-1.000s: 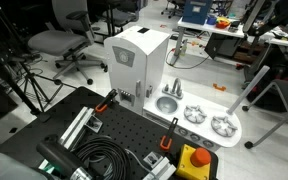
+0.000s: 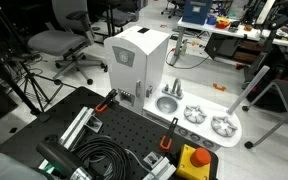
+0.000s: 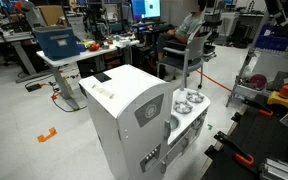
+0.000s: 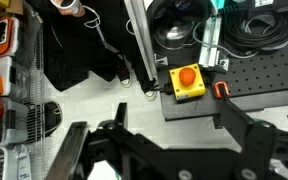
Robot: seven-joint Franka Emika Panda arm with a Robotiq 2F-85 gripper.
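Observation:
My gripper appears open in the wrist view, its dark fingers (image 4: 108,142) spread wide along the bottom, with nothing visible between them. Beyond them, past the perforated table's edge, bare floor shows. A white toy kitchen has a tall cabinet (image 2: 139,62) and a low counter with a round sink (image 2: 166,104) and two burner plates (image 2: 224,125). The same cabinet (image 3: 134,110) stands near the middle of exterior view 2. The gripper's fingertips cannot be made out in either exterior view.
A yellow emergency-stop box with a red button (image 4: 187,76) sits at the table's edge, near an orange-handled clamp (image 4: 222,90). Coiled black cable (image 2: 104,158) lies on the perforated table (image 2: 134,130). An office chair (image 2: 64,38) stands behind. The kitchen counter looks clear.
At the upper right of exterior view 1, the dark arm part has shifted slightly. The toy kitchen and the table's contents have not moved.

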